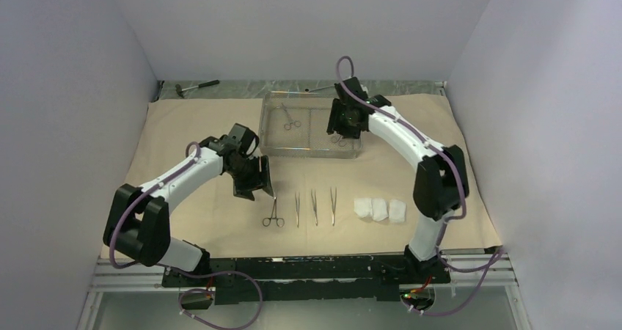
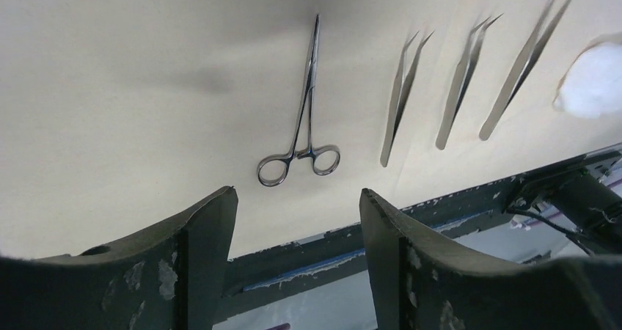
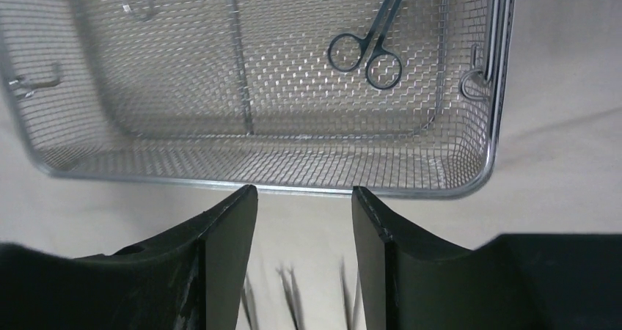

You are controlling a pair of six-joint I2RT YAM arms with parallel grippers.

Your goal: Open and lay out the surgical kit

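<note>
A hemostat (image 2: 308,88) lies flat on the beige drape, below my open left gripper, which holds nothing. To its right three tweezers (image 1: 315,207) lie in a row, then three white gauze pads (image 1: 379,209). My right gripper is open and empty over the right end of the wire mesh tray (image 3: 308,191). Inside that tray lie dark-handled scissors (image 3: 381,37) and another ringed instrument (image 1: 291,123) further left.
A hammer-like tool (image 1: 198,86) and a thin rod (image 1: 320,88) lie on the back strip beyond the drape. The drape is bare left of the tray and right of it.
</note>
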